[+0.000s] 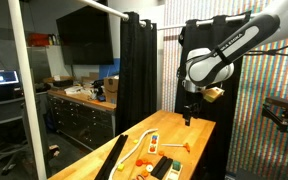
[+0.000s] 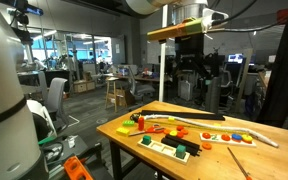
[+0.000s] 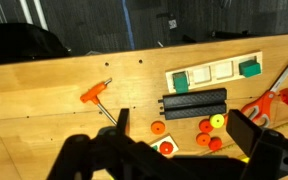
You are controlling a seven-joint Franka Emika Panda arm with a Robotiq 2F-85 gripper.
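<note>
Over the right part of the table (image 1: 169, 125), my gripper hangs open and empty, well above the surface. Below it in the wrist view lies a black ribbed block (image 3: 194, 103). A wooden tray (image 3: 214, 73) with a green block (image 3: 180, 80) near one end and another green block (image 3: 249, 68) at the other lies just beyond it. To the left rests an orange-handled tool (image 3: 96, 92) with a thin metal shaft. Orange and red round pieces and a yellow disc (image 3: 217, 120) are scattered close to the black block.
Red-handled scissors (image 3: 262, 107) lie at the right of the wrist view. A long black strip (image 1: 112, 157) and a pale curved piece (image 1: 131, 152) lie on the table in exterior view 1. Bare wood surrounds the orange-handled tool. Black curtains (image 1: 138, 70) hang behind.
</note>
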